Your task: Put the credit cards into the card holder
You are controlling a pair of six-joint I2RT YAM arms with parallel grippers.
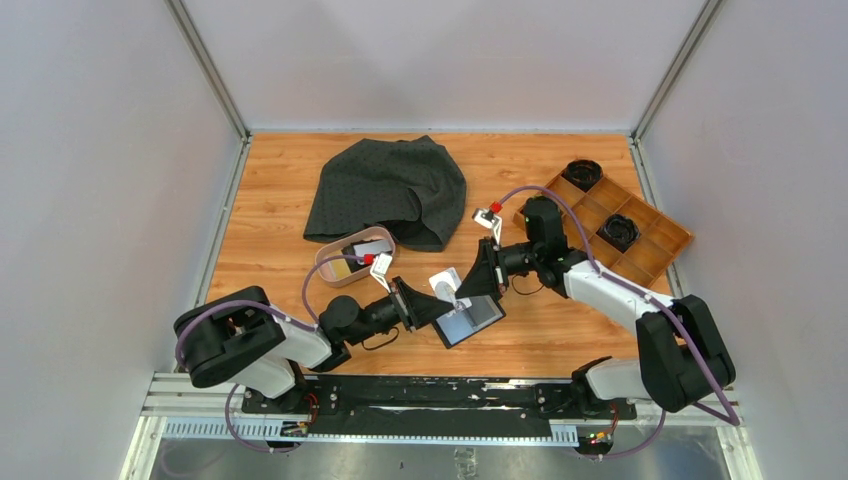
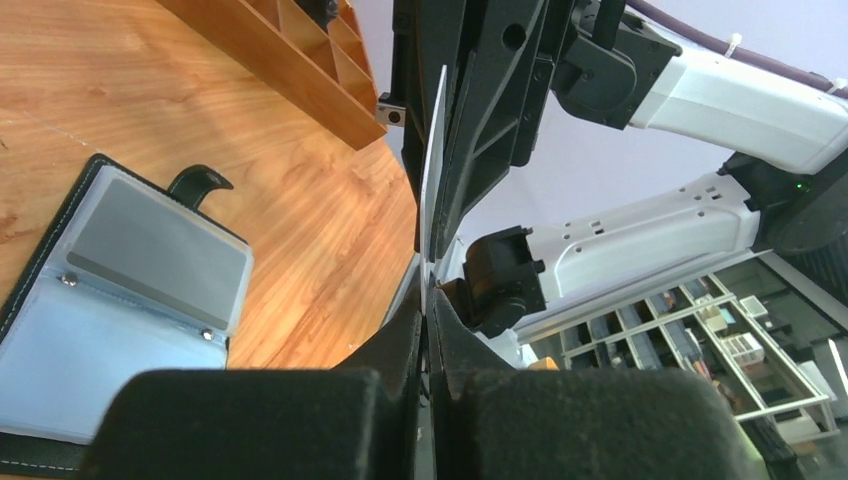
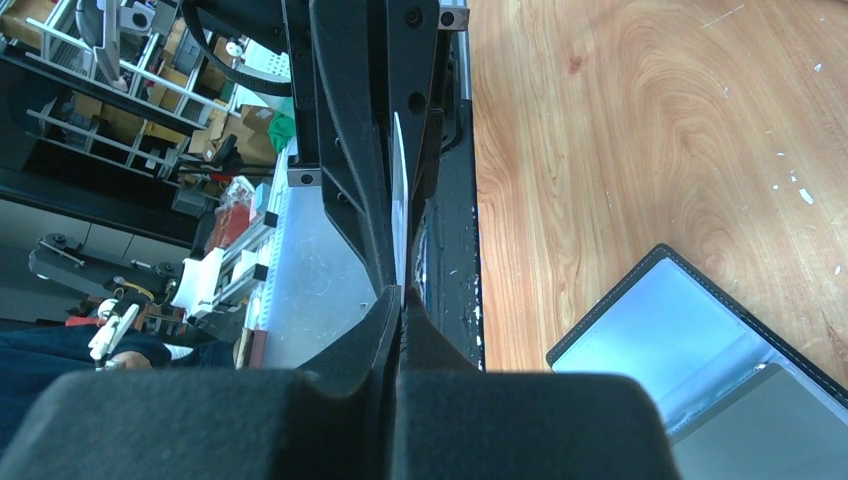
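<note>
Between my two grippers, above the card holder, a pale card is held up, seen edge-on in both wrist views. My left gripper has its fingers closed together on one side of the card. On the opposite side my right gripper is also shut on the card. The card holder lies flat and unfolded on the table below, dark-edged with clear pockets. In the left wrist view its strap sticks out at one side.
A pink box with more cards stands left of the holder. Behind it lies a dark cloth. At the right is a brown compartment tray with black coils. Bare table lies in front of the tray.
</note>
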